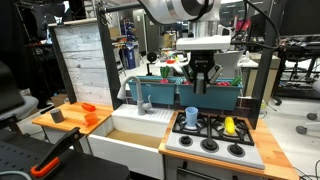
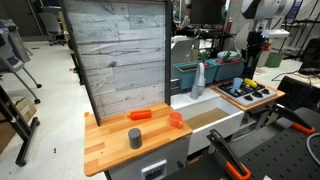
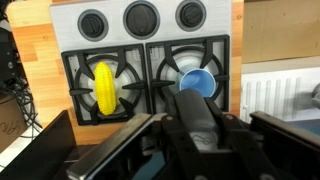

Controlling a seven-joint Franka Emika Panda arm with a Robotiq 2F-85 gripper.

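Note:
My gripper (image 1: 200, 83) hangs over the back of the stove, shut on a grey object (image 3: 198, 118) whose full shape is hidden by the fingers. In the wrist view, a light blue cup (image 3: 197, 82) stands on a burner grate just beyond the held object. From outside, the same blue cup (image 1: 191, 116) is below the gripper, with a gap between them. A yellow, elongated item (image 3: 105, 88) lies on the other grate.
The stove (image 1: 210, 147) has several black knobs along its front. Behind it runs a teal planter shelf (image 1: 220, 98). An open basin (image 1: 133, 146) adjoins the stove. Orange items and a grey cup (image 2: 135, 138) rest on the wooden counter (image 2: 110, 137).

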